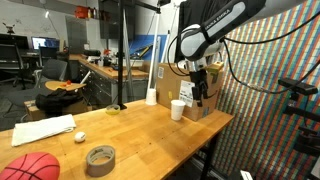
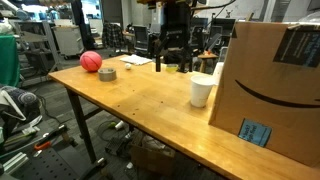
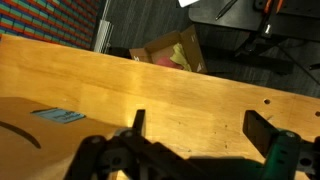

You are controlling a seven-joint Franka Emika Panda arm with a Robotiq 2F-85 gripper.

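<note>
My gripper is open, its two fingers wide apart over bare wooden tabletop (image 3: 190, 100), with nothing between them. In the second exterior view the gripper (image 2: 174, 66) hangs above the table, behind and to the left of a white cup (image 2: 201, 90). The same cup (image 1: 177, 110) stands upright on the table beside the cardboard box in the first exterior view, left of the gripper (image 1: 199, 102). The wrist view does not show the cup.
A large cardboard box (image 2: 262, 85) stands at one table end. Toward the other lie a red ball (image 1: 30, 167), a grey tape roll (image 1: 100, 160), a small white ball (image 1: 80, 137) and a white cloth (image 1: 43, 130). The middle of the table is clear.
</note>
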